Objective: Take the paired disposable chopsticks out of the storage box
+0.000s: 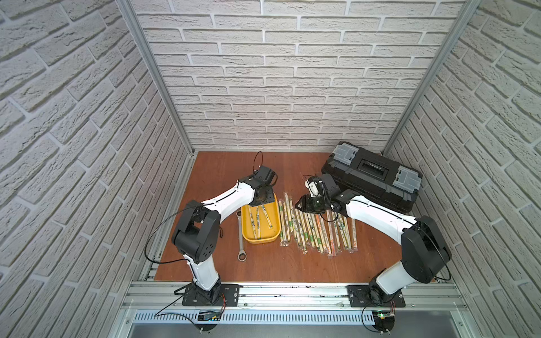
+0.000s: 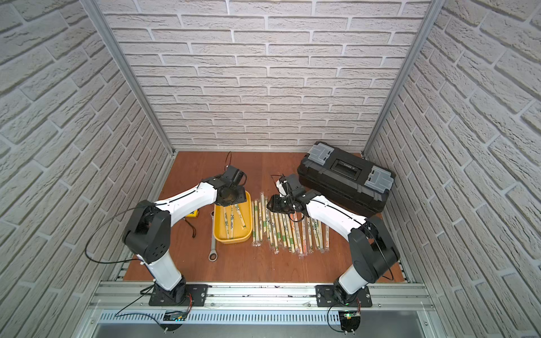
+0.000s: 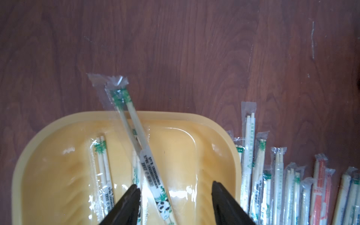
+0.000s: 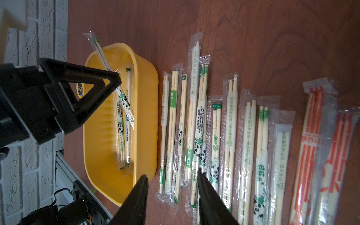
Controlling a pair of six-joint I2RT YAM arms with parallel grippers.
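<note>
The yellow storage box (image 3: 189,150) holds several wrapped chopstick pairs. One pair (image 3: 150,166) lies at a slant, its wrapper tip over the far rim; others (image 3: 105,172) lie lengthwise. My left gripper is over the box, open, with that slanted pair beneath between its fingers. My right gripper hangs over the wrapped pairs (image 4: 195,112) laid in a row right of the box, its fingers part open and apart, holding nothing that shows.
A black toolbox (image 1: 372,171) fills the back right of the table. A wrench (image 1: 241,242) lies left of the box, with a yellow object (image 2: 191,213) near it. The back left is clear.
</note>
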